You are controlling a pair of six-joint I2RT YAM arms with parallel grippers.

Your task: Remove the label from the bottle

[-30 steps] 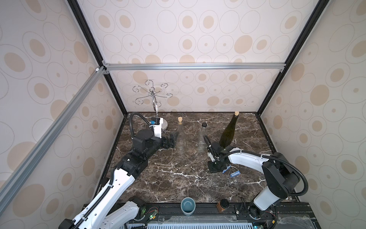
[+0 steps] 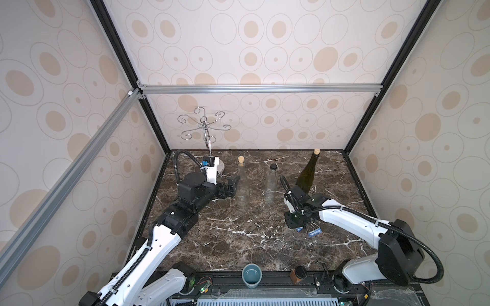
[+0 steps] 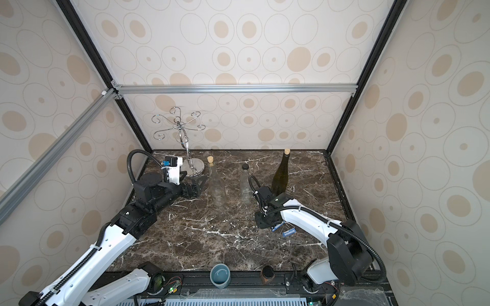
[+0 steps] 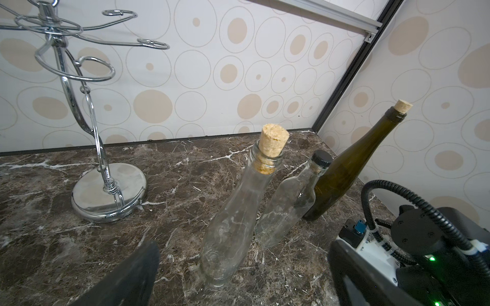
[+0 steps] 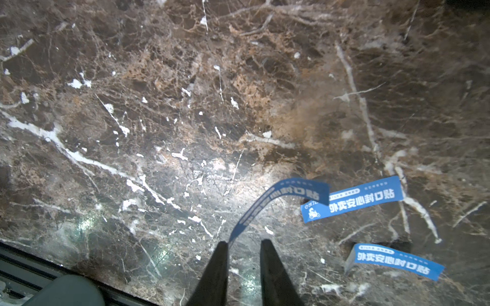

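In the right wrist view my right gripper is open above the table. One curled blue label (image 5: 301, 187) reaches from its left fingertip, seemingly stuck there, and hangs over another blue label (image 5: 365, 198). A third label (image 5: 398, 260) lies on the marble, partly lifted at one end. In the left wrist view stand a clear corked bottle (image 4: 229, 232), a clear bottle with a black cap (image 4: 288, 204) and a green corked bottle (image 4: 352, 165); no label shows on them. My left gripper is open near the clear corked bottle, nothing held.
A chrome stand (image 4: 109, 191) is at the back left, its arms spread high. Along the front edge are a blue cup (image 2: 251, 275) and a small brown jar (image 2: 298, 274). Open marble lies in the middle front. The green bottle stands just behind the right arm.
My right gripper has shifted slightly to the right, and the right arm's elbow has swung outward to the right. The left arm and the bottles stay where they were.
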